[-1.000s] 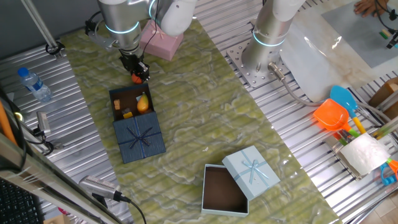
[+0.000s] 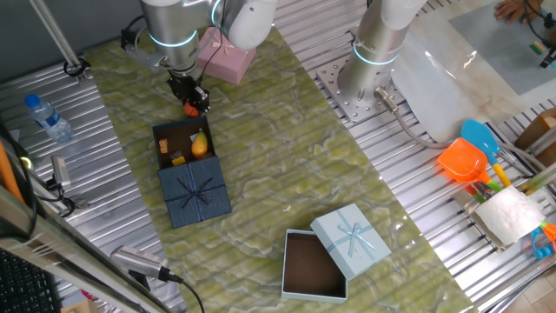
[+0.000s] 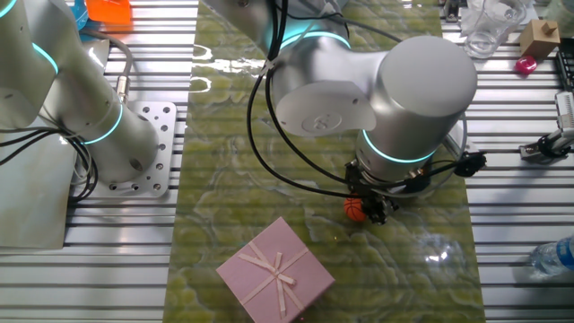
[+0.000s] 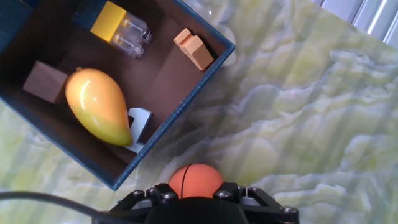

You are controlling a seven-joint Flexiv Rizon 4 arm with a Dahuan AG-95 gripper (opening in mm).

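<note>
An orange ball with black lines [image 4: 196,180] sits between the fingers of my gripper, which looks shut on it at the bottom of the wrist view. In exterior view 1 the gripper [image 2: 192,103] points down just behind the dark blue box [image 2: 156,143]; the ball is outside that box. Inside the box lie a yellow-green mango [image 4: 96,106], a yellow-and-clear block piece [image 4: 121,30], an orange-tan piece [image 4: 194,48], a brown block [image 4: 45,82] and a pale grey piece [image 4: 139,127]. The blue ribboned lid [image 2: 195,191] covers the box's front part.
A light blue box [image 2: 314,297] stands open and empty, its lid [image 2: 351,240] leaning over its right side. Behind the arm is a closed pink box [image 3: 275,274]. A bottle [image 2: 50,120] lies left of the green mat. The mat's middle is clear.
</note>
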